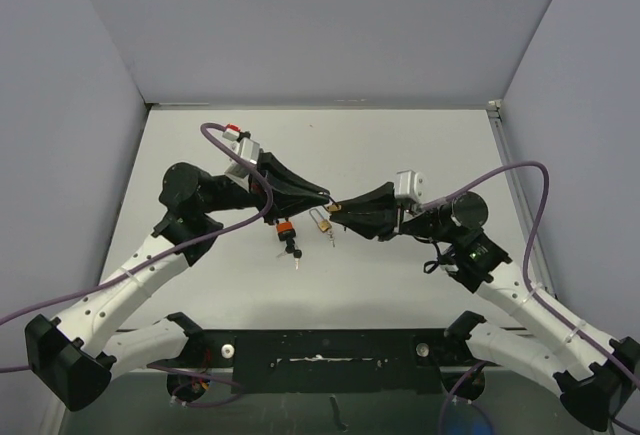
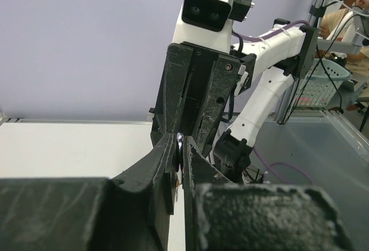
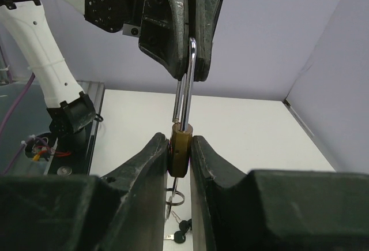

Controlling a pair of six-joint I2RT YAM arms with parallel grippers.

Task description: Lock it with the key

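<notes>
A padlock with a long steel shackle (image 3: 187,89) and a brass body (image 3: 180,147) is held between the two grippers at the table's middle. My left gripper (image 1: 325,195) is shut on the shackle, its tip showing between the fingers in the left wrist view. My right gripper (image 1: 334,210) is shut on the brass body, as the right wrist view shows. Below them on the table lie another brass padlock (image 1: 323,224), an orange-and-black padlock (image 1: 285,227) and keys (image 1: 296,255).
The white table (image 1: 420,145) is mostly clear at the back and sides. Grey walls stand behind and to both sides. A dark strip (image 1: 320,360) runs along the front edge. A red piece (image 1: 233,130) shows on the left arm's wrist.
</notes>
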